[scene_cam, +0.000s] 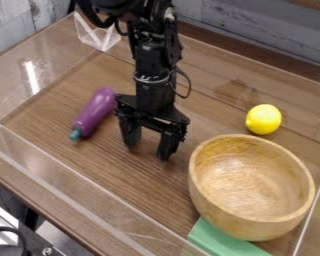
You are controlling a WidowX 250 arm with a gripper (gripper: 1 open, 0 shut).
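My black gripper point(149, 138) is low over the middle of the wooden table point(69, 165), open, its two fingers apart. I cannot see anything held between them. A purple eggplant-like object point(93, 112) lies just to the left of the gripper. A yellow lemon-like object point(263, 119) rests at the back right. A large wooden bowl point(250, 200) stands at the front right, to the right of and nearer than the gripper.
A green cloth or pad point(219, 240) lies at the front, partly under or beside the bowl. The table's left front edge runs along the lower left. The area behind the gripper and toward the lemon is clear.
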